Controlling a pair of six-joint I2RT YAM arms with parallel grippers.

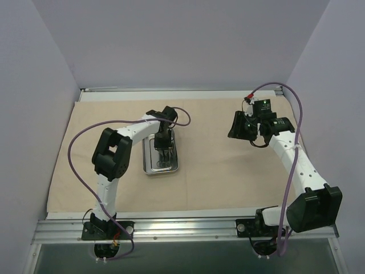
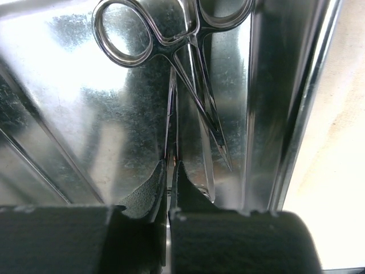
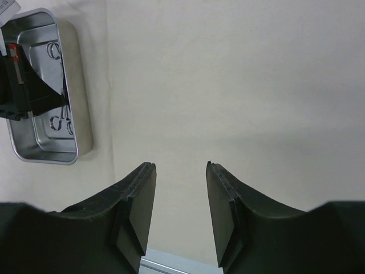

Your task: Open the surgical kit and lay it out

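Observation:
The metal tray (image 1: 146, 169) stands left of centre, and my left gripper (image 1: 163, 147) reaches down into it. In the left wrist view, this gripper is shut on a slim pointed instrument (image 2: 171, 111), whose lower end is mostly hidden by the fingers. Ring-handled forceps (image 2: 194, 39) lie just beyond the tips, their points to the right of the held instrument. Another thin metal piece (image 2: 206, 154) runs beside it. My right gripper hangs open over the cloth at the right, with nothing between its fingers.
The tray's raised wall (image 2: 308, 97) is close to the left gripper's right side. A sloped wall runs along the tray's other side. The beige cloth (image 1: 211, 160) between the tray and the right arm is bare.

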